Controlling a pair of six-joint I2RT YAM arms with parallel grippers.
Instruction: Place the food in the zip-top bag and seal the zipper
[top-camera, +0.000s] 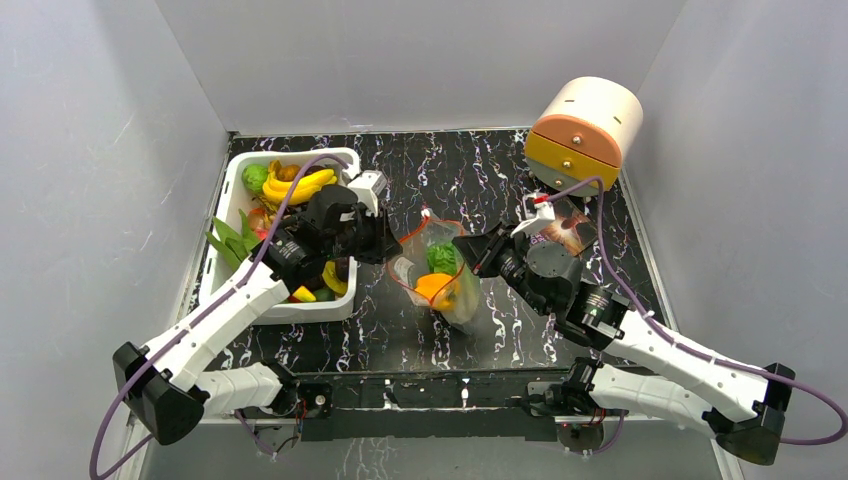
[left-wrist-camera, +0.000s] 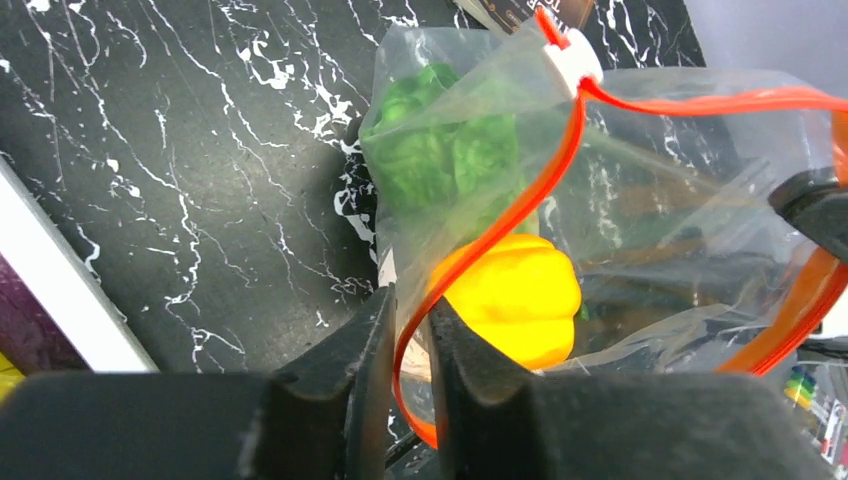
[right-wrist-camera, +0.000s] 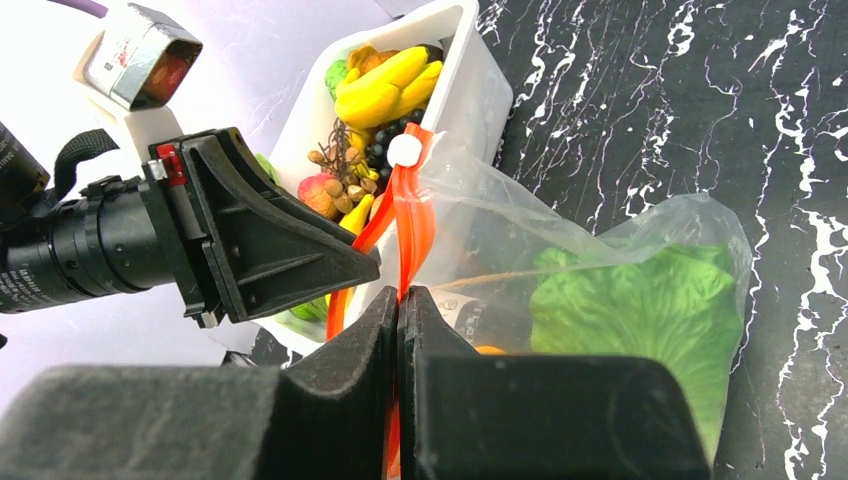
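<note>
The clear zip top bag (top-camera: 462, 310) stands between my grippers, its orange-edged mouth spread wide. Inside are a yellow pepper (left-wrist-camera: 515, 300) and a green leafy vegetable (left-wrist-camera: 430, 150). A white slider (right-wrist-camera: 404, 150) sits at one end of the zipper. My left gripper has its fingers narrowly apart, with the orange rim passing between them; a firm hold does not show. Across the mouth, my right gripper is shut on the opposite orange rim.
To the left, a white bin (top-camera: 335, 310) holds bananas (top-camera: 300, 186) and other produce. A cream rounded box with drawers (top-camera: 580, 135) stands at the back right, a picture card (top-camera: 568, 228) before it. Dark marbled table is clear behind and in front of the bag.
</note>
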